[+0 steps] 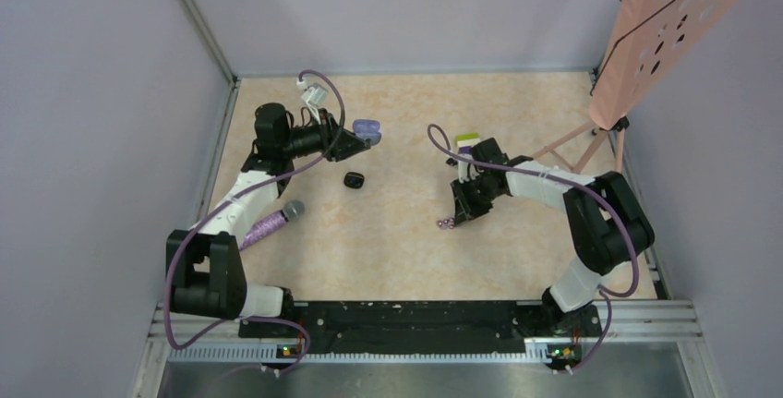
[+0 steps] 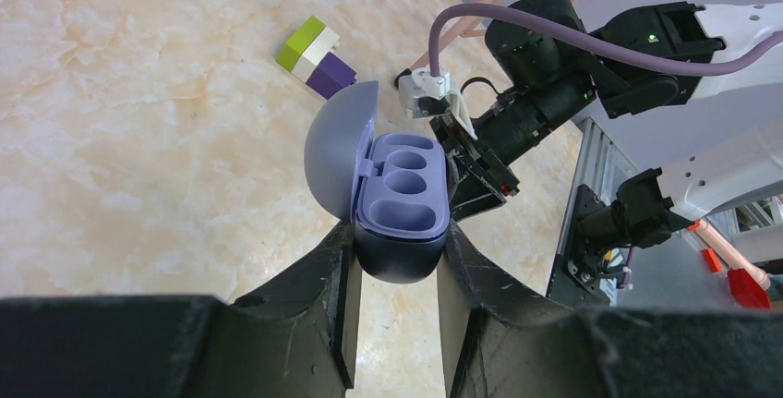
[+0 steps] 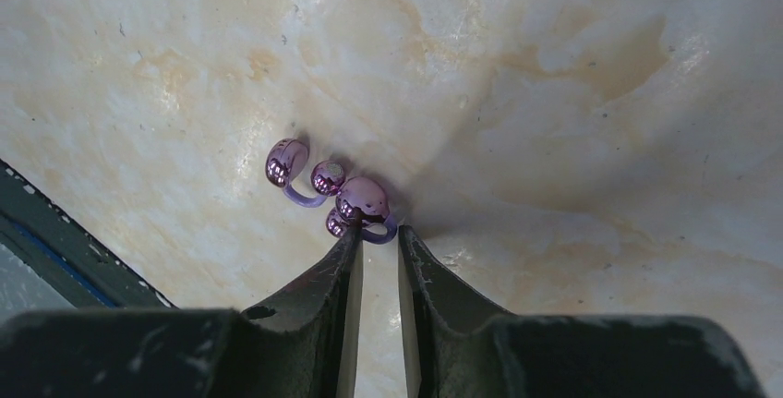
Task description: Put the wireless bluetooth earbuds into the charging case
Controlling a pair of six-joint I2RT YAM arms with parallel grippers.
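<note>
The open lavender charging case [image 2: 404, 186] has its lid raised and its hollows showing. My left gripper is shut on its rounded base, holding it above the table's back left part. Two shiny purple earbuds lie close together on the table. One, the left earbud [image 3: 300, 172], is clear of the fingers. The other earbud [image 3: 363, 199] lies at the tips of my right gripper, its thin loop between the fingers, which stand slightly apart. Whether they press on it I cannot tell. The top view shows the earbuds [image 1: 446, 223] small beside that gripper.
A small black object [image 1: 354, 180] lies below the left gripper. The purple microphone [image 1: 272, 223] rests at left. A green, white and purple block [image 2: 317, 56] sits behind the right gripper, near a pink stand [image 1: 584, 150]. The table's front middle is clear.
</note>
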